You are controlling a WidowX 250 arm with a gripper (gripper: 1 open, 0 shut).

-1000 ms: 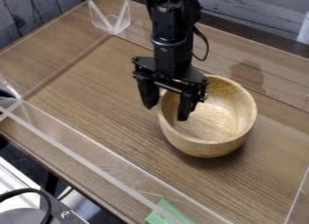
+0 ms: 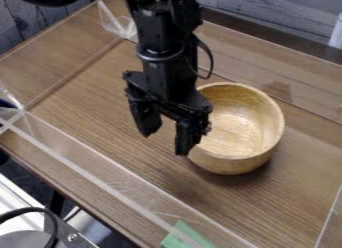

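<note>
The black gripper (image 2: 163,127) hangs low over the wooden table at the left side of a light wooden bowl (image 2: 243,142), its two fingers spread open. Its right finger overlaps the bowl's near-left rim in this view; whether it touches I cannot tell. The bowl stands upright and looks empty, with part of its left side hidden behind the arm.
Clear tape or plastic strips (image 2: 123,20) run near the table's left side. A green piece (image 2: 185,236) lies at the front. A dark gap with a cable borders the table at bottom left. The wood to the left of the gripper is clear.
The gripper has come forward toward the camera and lower in the view, moving from over the bowl's back left to beside its near left. The bowl looks unmoved.
</note>
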